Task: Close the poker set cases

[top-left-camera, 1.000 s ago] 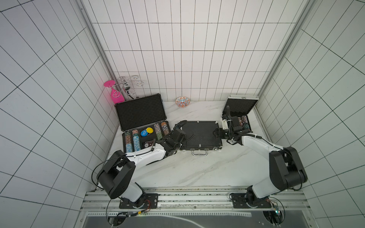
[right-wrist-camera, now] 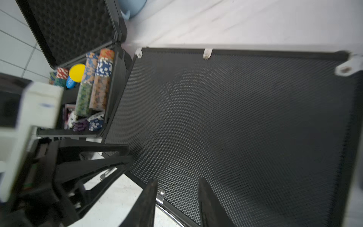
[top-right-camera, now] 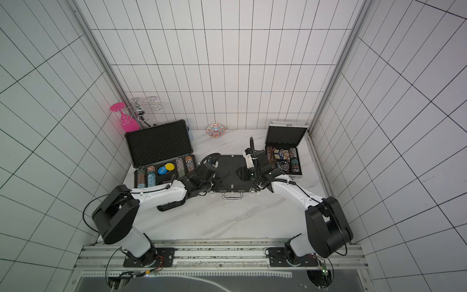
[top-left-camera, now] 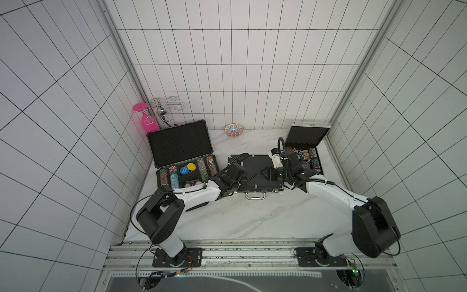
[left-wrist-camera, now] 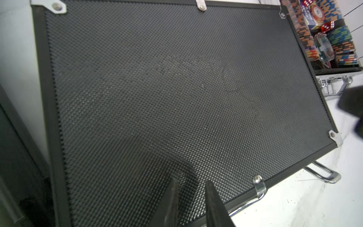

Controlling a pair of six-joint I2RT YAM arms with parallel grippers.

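Observation:
A shut dark case (top-left-camera: 253, 165) with silver latches and handle (top-left-camera: 255, 195) lies in the middle, filling both wrist views. An open case (top-left-camera: 179, 141) of chips stands at left, lid upright; a smaller open case (top-left-camera: 308, 133) stands at right. My left gripper is low over the middle case's front left part; whether anything is between its fingers is unclear. My right gripper hangs over the case's right part, fingers apart with nothing between them.
A patterned bowl (top-left-camera: 233, 129) and a pink vase (top-left-camera: 148, 121) with a metal rack stand at the back. The front of the marble top (top-left-camera: 253, 219) is largely clear.
My right arm has swung leftward from near the right case to over the middle case. My left arm has shifted slightly, staying over the middle case's left part.

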